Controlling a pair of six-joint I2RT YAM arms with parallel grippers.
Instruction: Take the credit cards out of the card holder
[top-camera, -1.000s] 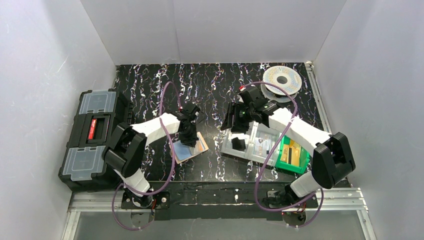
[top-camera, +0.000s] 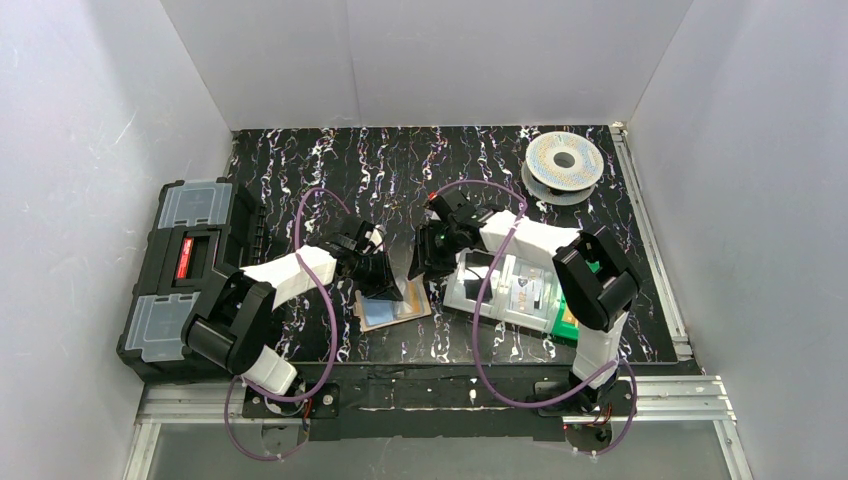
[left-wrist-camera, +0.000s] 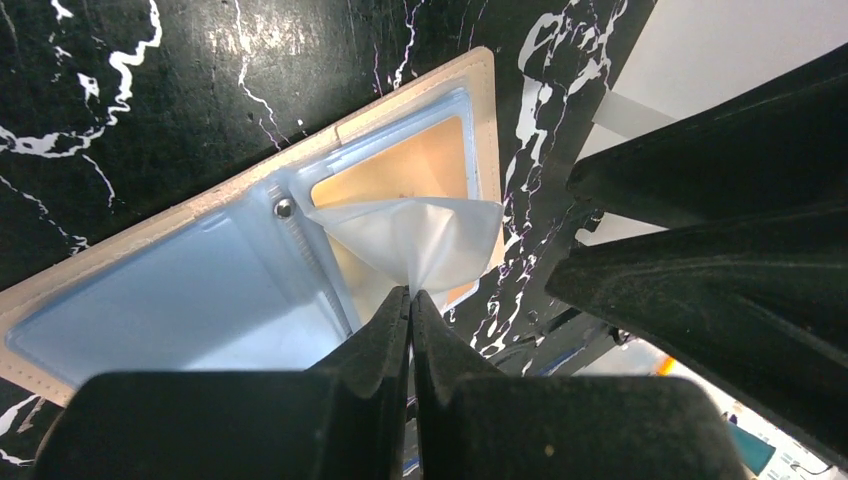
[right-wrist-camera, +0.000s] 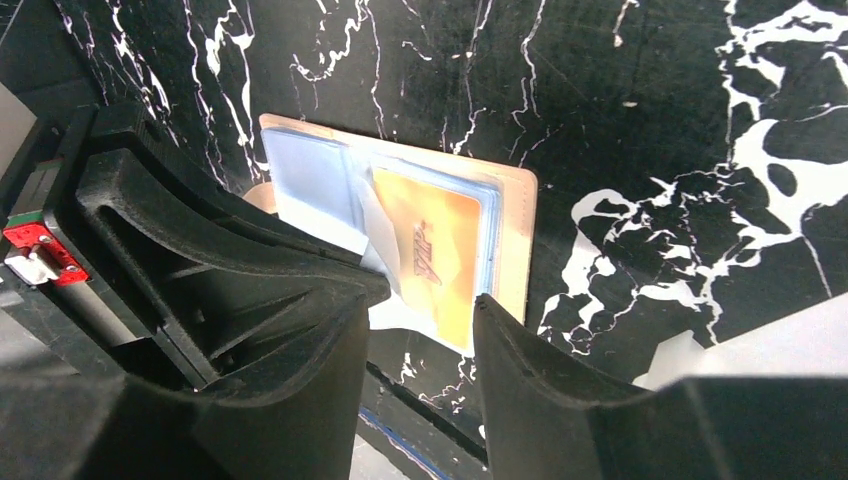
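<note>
The card holder (top-camera: 378, 314) lies open on the dark marbled table, with a beige cover and blue inner pages (left-wrist-camera: 190, 300). A yellow-orange card (right-wrist-camera: 440, 240) shows on its right-hand side. My left gripper is shut on a translucent pocket flap (left-wrist-camera: 450, 235), which is pulled up and creased over the card. In the right wrist view, the left gripper's fingers (right-wrist-camera: 290, 255) cover part of the holder. My right gripper is open above the right-hand side of the holder, nothing between its fingers.
A clear-lidded organiser (top-camera: 500, 290) and a green tray (top-camera: 567, 325) are right of the holder, partly beneath my right arm. The black toolbox (top-camera: 185, 265) stands at the left, and a round spool (top-camera: 564, 162) at the back right. Bare table lies behind the holder.
My right gripper has travelled left toward the holder. Over the second, the left gripper has risen slightly, and the holder has shifted a little to the right.
</note>
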